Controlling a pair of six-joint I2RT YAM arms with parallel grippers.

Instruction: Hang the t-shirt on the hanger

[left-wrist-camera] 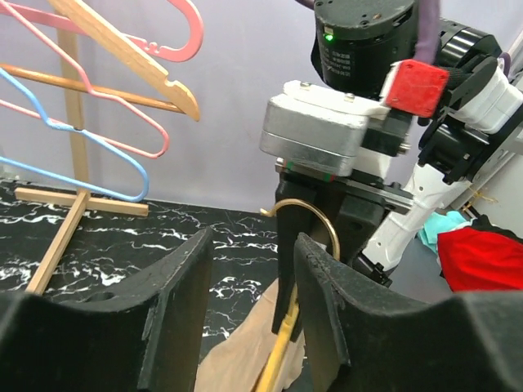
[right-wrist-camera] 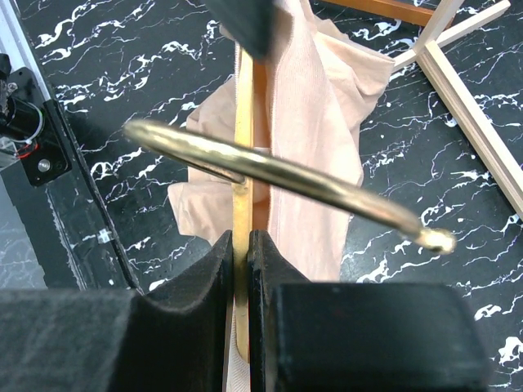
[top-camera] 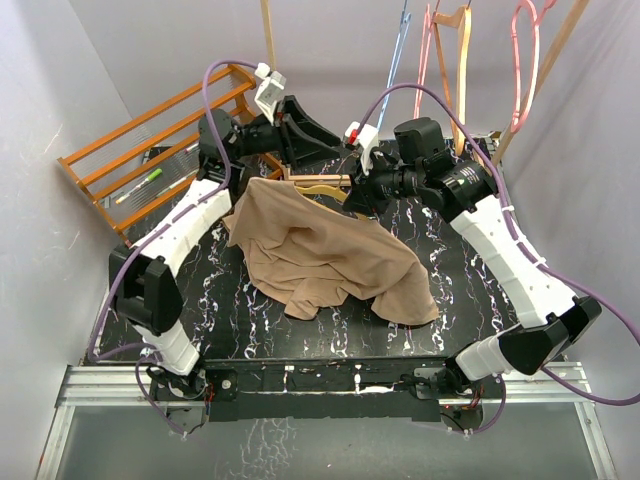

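Note:
The tan T-shirt (top-camera: 330,260) hangs draped over a wooden hanger (right-wrist-camera: 242,122), whose brass hook (right-wrist-camera: 302,180) crosses close in front in the right wrist view. My right gripper (top-camera: 365,190) is shut on the hanger, its fingers around the wooden bar at the bottom of the right wrist view. My left gripper (top-camera: 320,145) stands open above the shirt, just left of the right gripper. In the left wrist view nothing is between its fingers, with the hanger and hook beyond them.
An orange wooden rack (top-camera: 150,150) stands at the back left. Pink, blue and wooden hangers (top-camera: 460,60) hang on a stand at the back right. The marble worktop (top-camera: 470,290) is bare at the right and around the shirt.

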